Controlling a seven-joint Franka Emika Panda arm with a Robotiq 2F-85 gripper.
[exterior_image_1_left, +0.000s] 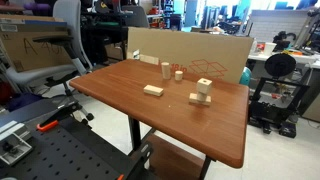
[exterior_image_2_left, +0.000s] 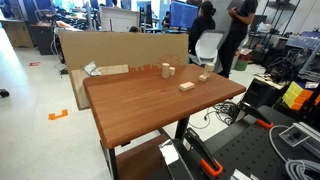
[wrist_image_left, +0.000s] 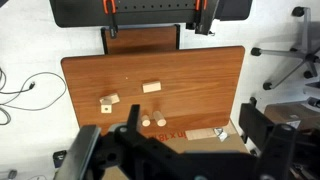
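On the brown wooden table (exterior_image_1_left: 120, 90) lie several pale wooden blocks. A flat block (exterior_image_1_left: 153, 90) is alone near the middle; the wrist view also shows this flat block (wrist_image_left: 151, 87). Toward one end, a cube-like block (exterior_image_1_left: 204, 85) rests on a flatter block (exterior_image_1_left: 200, 99). A taller upright block (exterior_image_1_left: 166, 70) and a short one (exterior_image_1_left: 179, 75) stand near the back edge, close together. In the wrist view my gripper is open above the table, its dark fingers spread at the bottom of the picture. Nothing is held between them.
A cardboard panel (exterior_image_2_left: 120, 50) stands along the table's back edge. The black base surface (exterior_image_1_left: 65, 155), with cables and a clamp, is at the front. One end of the tabletop (exterior_image_2_left: 125, 105) is bare. Office chairs (exterior_image_1_left: 35, 50) stand beyond the table.
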